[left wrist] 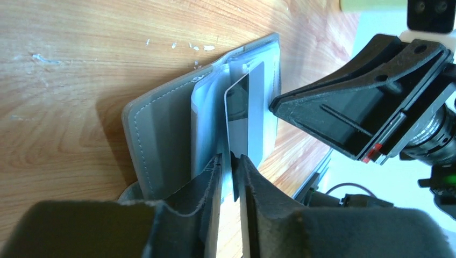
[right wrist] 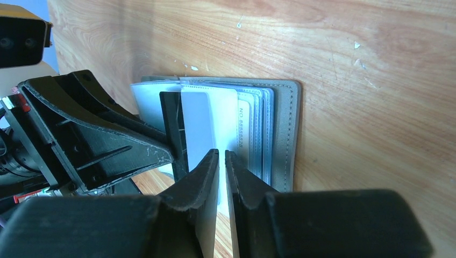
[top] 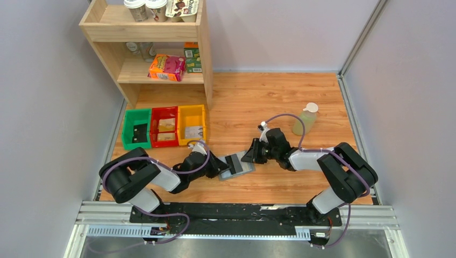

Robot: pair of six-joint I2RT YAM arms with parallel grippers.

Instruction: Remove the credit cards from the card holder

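Observation:
The grey card holder [top: 248,167] lies opened flat on the table between my two grippers, its clear sleeves [right wrist: 257,129] fanned out. My right gripper is shut on the near edge of a pale sleeve [right wrist: 223,115]. At the holder's left part, my left gripper stands narrowly open, with the edge of a card [left wrist: 237,126] with a dark band running between its fingers. Whether both fingers touch that card cannot be told. One card with raised digits [right wrist: 244,123] shows inside another sleeve.
Green [top: 125,134], red [top: 164,112] and yellow [top: 192,109] bins stand behind the left arm, with flat items inside. A bottle [top: 305,122] is at the right, behind the right arm. A wooden shelf [top: 145,33] fills the back left. The table's back middle is free.

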